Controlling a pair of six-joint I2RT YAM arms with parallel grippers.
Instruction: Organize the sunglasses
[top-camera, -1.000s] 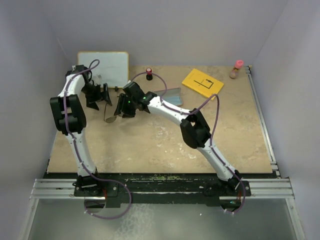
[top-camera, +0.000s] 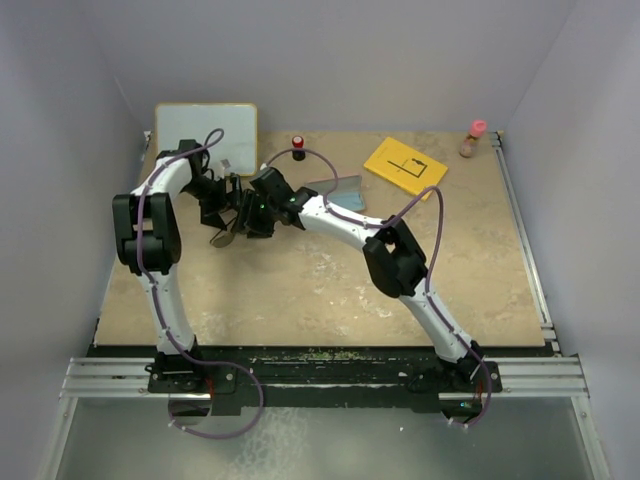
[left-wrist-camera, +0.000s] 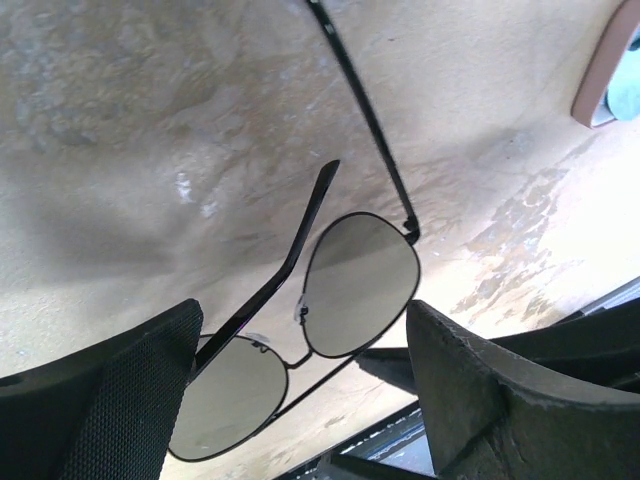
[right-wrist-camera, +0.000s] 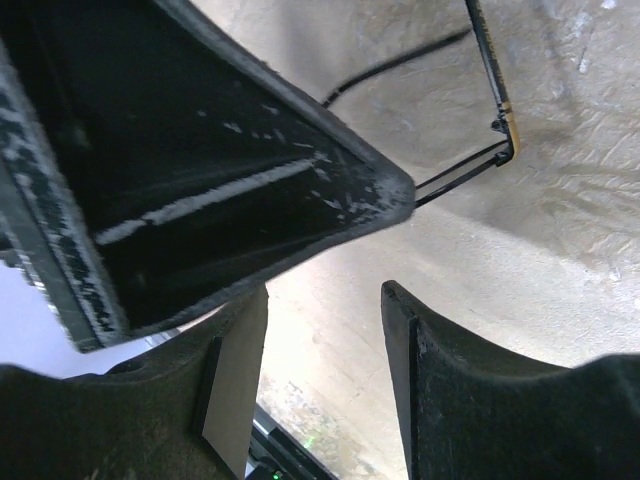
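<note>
Thin-rimmed sunglasses (left-wrist-camera: 358, 285) with greyish lenses lie on the table, temples unfolded; in the top view a lens (top-camera: 222, 239) shows beneath the grippers. My left gripper stands open over them, its fingers spread on either side of the frame. One black temple (left-wrist-camera: 275, 285) rises between these fingers, close to the left one. Beside it, my right gripper is open with nothing between its fingers. A hinge corner of the sunglasses (right-wrist-camera: 508, 135) shows past the left gripper's dark finger (right-wrist-camera: 250, 170), which covers much of the right wrist view.
An open case with pale blue lining (top-camera: 347, 192) sits behind the right arm. Further back are a white board (top-camera: 215, 120), a red-capped bottle (top-camera: 298, 148), a yellow envelope (top-camera: 405, 165) and a pink-capped shaker (top-camera: 472, 138). The table's front and right are clear.
My left gripper has moved right and slightly toward the front, over the sunglasses and close to the right gripper. The right arm has barely shifted.
</note>
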